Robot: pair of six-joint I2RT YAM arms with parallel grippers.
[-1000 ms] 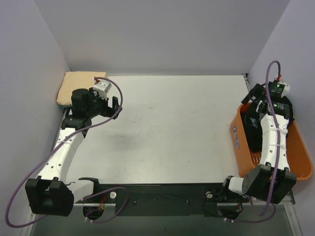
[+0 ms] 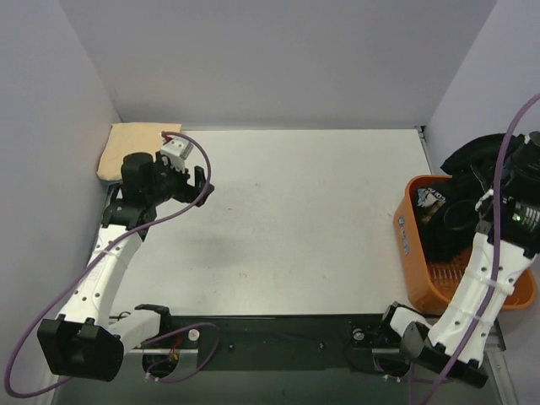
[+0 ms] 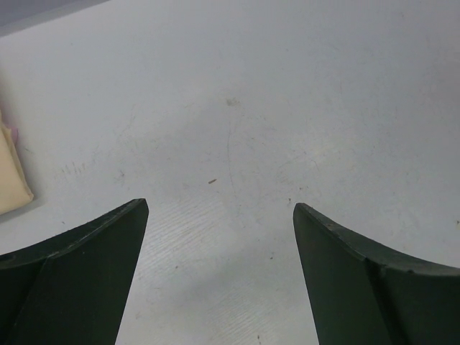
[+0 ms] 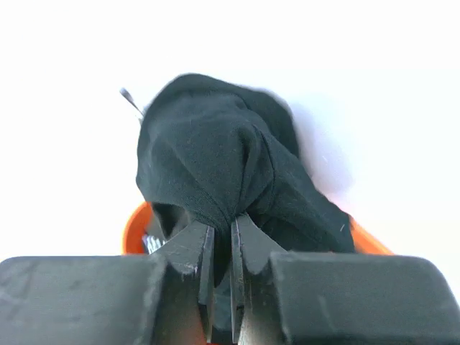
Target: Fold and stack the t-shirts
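Observation:
A black t-shirt (image 4: 215, 151) is pinched in my right gripper, its cloth bunched and draping beyond the fingertips. In the top view this dark cloth (image 2: 477, 153) rises over the back rim of the orange basket (image 2: 412, 245), partly hidden by the right arm. More dark cloth (image 2: 437, 236) lies inside the basket. Over the left part of the white table (image 2: 295, 219), my left gripper stands open and empty. A folded beige shirt (image 2: 135, 145) rests at the table's back left corner, its edge (image 3: 11, 176) also showing in the left wrist view.
The table's middle is bare. Walls (image 2: 278, 63) close in the back and both sides. A patch of printed, light-coloured cloth (image 2: 429, 201) shows within the basket. Purple cables loop over both arms.
The right arm went down into the basket and has risen out, now holding the black cloth up by the right wall. My left arm is nearly still.

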